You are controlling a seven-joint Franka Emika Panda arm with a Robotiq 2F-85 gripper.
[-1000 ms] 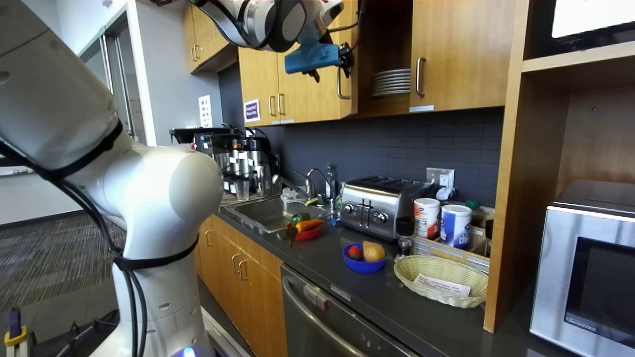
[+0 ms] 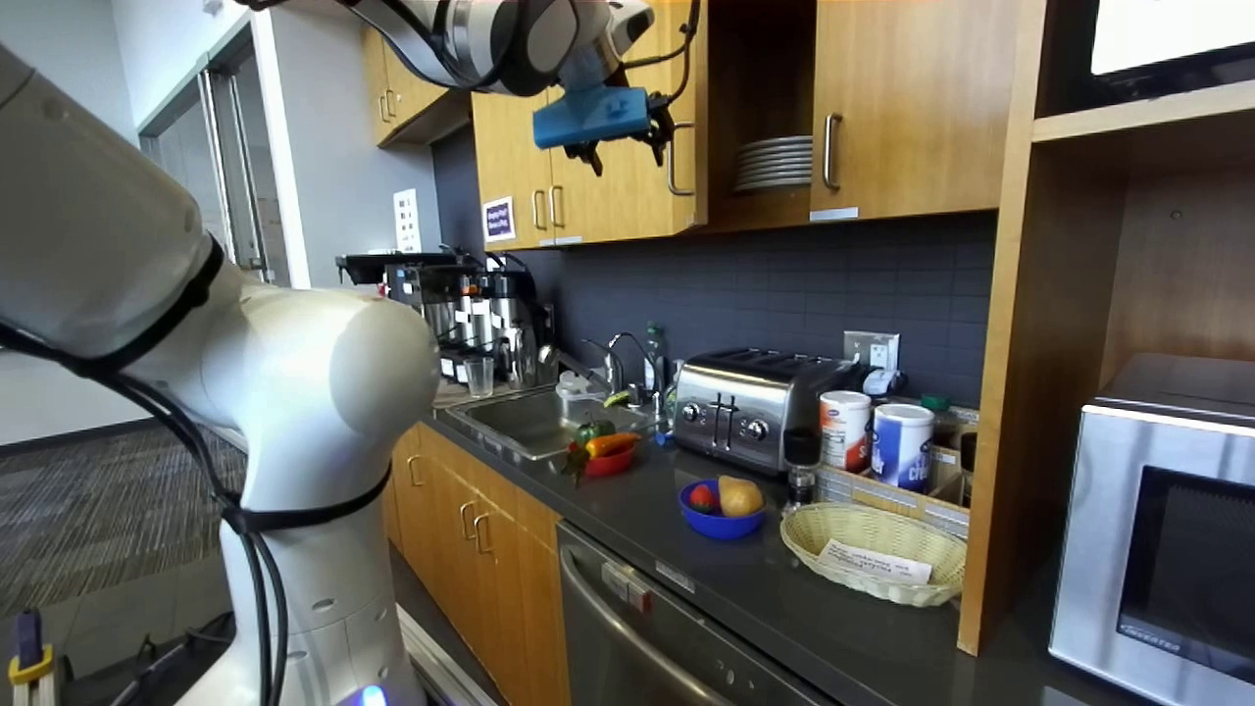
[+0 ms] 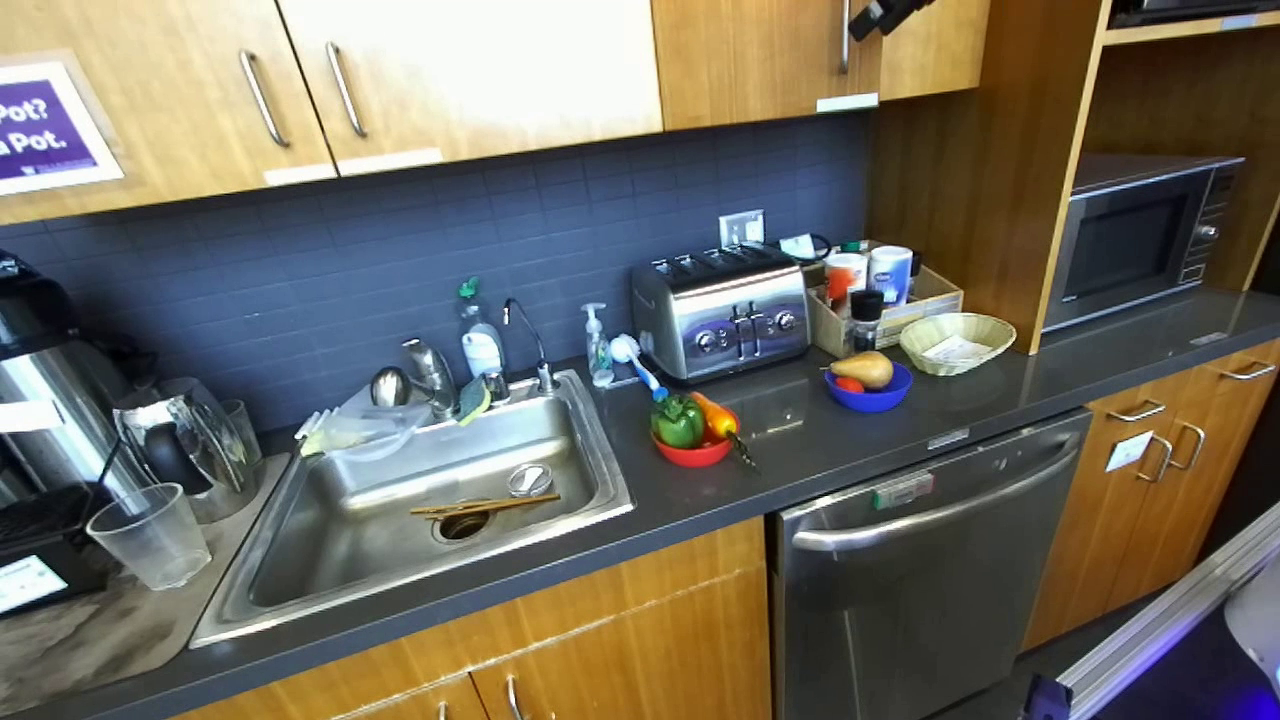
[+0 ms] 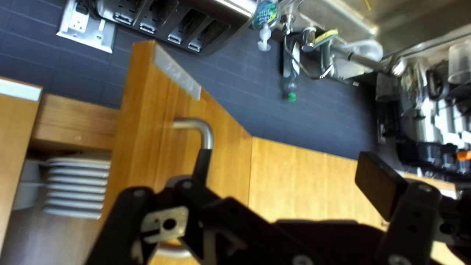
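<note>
The wooden cabinet door (image 2: 641, 194) stands swung out from its cupboard, with a stack of white plates (image 2: 774, 164) showing on a shelf inside. My gripper is open, and its fingers hold nothing. In the wrist view, the door's metal handle (image 4: 194, 123) runs up to one dark finger (image 4: 202, 165), which covers part of it; whether they touch I cannot tell. The other finger (image 4: 377, 183) is well off to the right. In exterior view 1 the gripper (image 2: 624, 153) hangs high, by the door's handle (image 2: 676, 176).
Below are a toaster (image 3: 726, 314), a red bowl (image 3: 693, 456) of peppers, a blue bowl (image 3: 873, 396) and a wicker basket (image 3: 1002, 334). The sink (image 3: 288, 576) lies farther left. Neighbouring cabinet doors (image 2: 912, 106) are closed.
In exterior view 1 my gripper has moved left and slightly down, away from the door's handle. The door and the things on the counter look unmoved.
</note>
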